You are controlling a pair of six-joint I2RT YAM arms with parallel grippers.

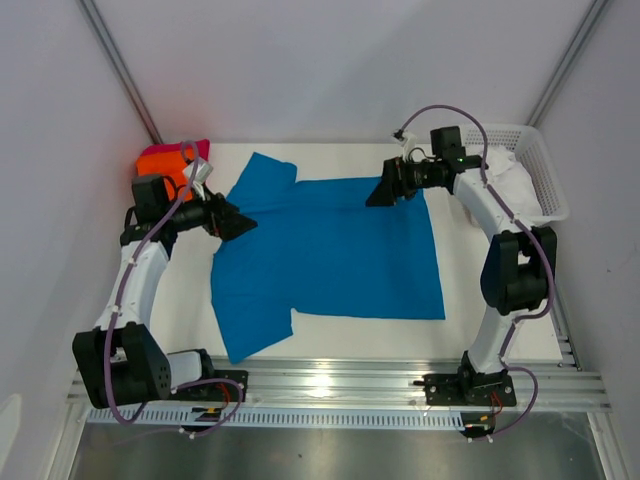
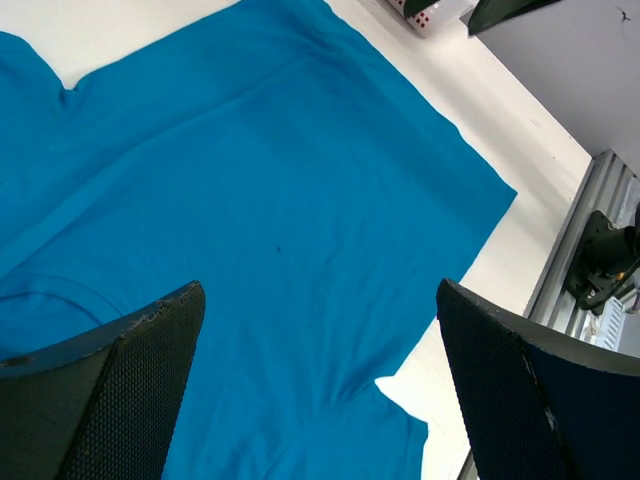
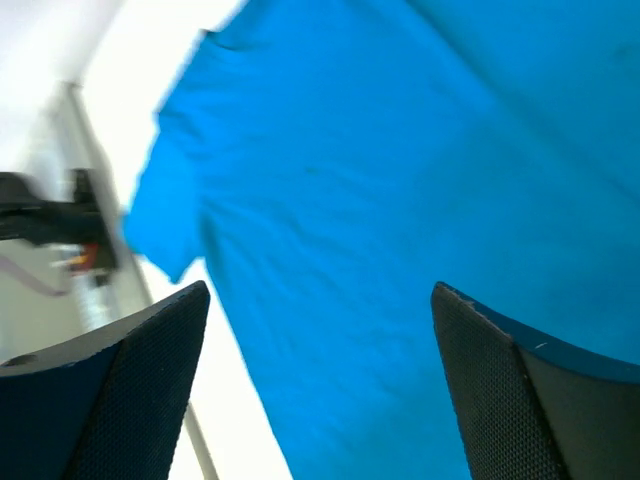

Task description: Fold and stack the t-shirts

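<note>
A blue T-shirt (image 1: 330, 260) is spread flat across the table, sleeves toward the left, with a slight wrinkle along its upper part. My left gripper (image 1: 226, 222) hangs open over its left side, and in the left wrist view the fingers frame only blue cloth. My right gripper (image 1: 388, 186) stands open above the shirt's upper right; the right wrist view is blurred but shows nothing held. Red and orange folded cloth (image 1: 164, 157) lies at the back left, partly hidden by the left arm.
A white basket (image 1: 550, 200) with white cloth (image 1: 505, 185) sits at the back right, beside the right arm. Bare table (image 1: 490, 320) shows along the front and right edges. Walls and metal rails border the table.
</note>
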